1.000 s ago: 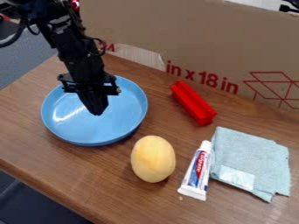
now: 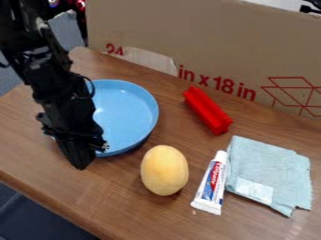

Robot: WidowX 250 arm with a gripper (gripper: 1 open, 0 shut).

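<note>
My black gripper (image 2: pixel 78 150) is lowered at the near left part of a blue plate (image 2: pixel 123 112), covering that side of it. Its fingertips point down toward the wooden table and look shut; I see nothing held between them. The plate's right half shows bare blue, with nothing on it.
A red block (image 2: pixel 207 110) lies right of the plate. A yellow oval object (image 2: pixel 164 171), a toothpaste tube (image 2: pixel 211 183) and a light blue folded cloth (image 2: pixel 267 173) occupy the front and right of the table. A cardboard box (image 2: pixel 213 47) walls the back.
My gripper has moved down and toward the near left, from over the middle of the plate to its near left side. The other objects have not moved.
</note>
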